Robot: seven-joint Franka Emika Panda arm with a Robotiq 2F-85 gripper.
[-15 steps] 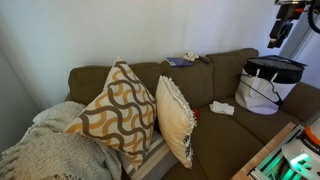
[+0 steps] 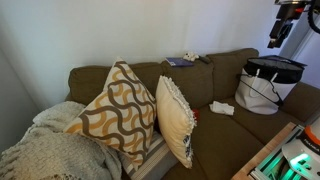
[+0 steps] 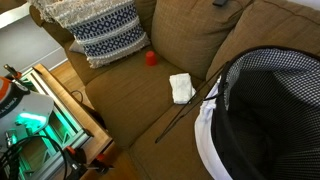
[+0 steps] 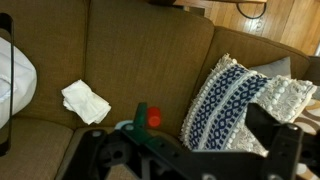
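My gripper hangs high above a brown sofa, well clear of everything on it. In the wrist view the black fingers stand wide apart along the bottom edge, and the gripper has nothing between them. A small red object, perhaps a cup, is on the seat near the patterned pillow. On the same seat lies a crumpled white cloth, also seen as a white cloth from above.
A white basket with a black mesh top takes up the sofa's right end. Pillows, among them an orange-and-white one, and a knitted blanket fill the left. A dark object lies on the backrest. Bare seat surrounds the cloth.
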